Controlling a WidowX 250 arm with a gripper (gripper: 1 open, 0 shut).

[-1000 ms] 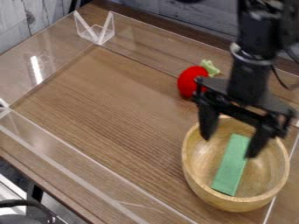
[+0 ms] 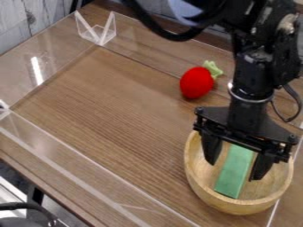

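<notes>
My black gripper [image 2: 242, 136] stands open low over a round wooden bowl [image 2: 211, 199] at the lower right, its fingers at the far part of the bowl. A flat green piece [image 2: 233, 177] lies in the bowl between and below the fingers. Whether the fingers touch it is unclear.
A red round object [image 2: 197, 82] and a small green item [image 2: 212, 67] lie behind the bowl, left of the arm. The wooden tabletop [image 2: 95, 133] is mostly clear on the left. A dark object sits at the lower-left corner.
The arm has come down and nearer the camera, toward the bowl. The green piece and bowl look unmoved.
</notes>
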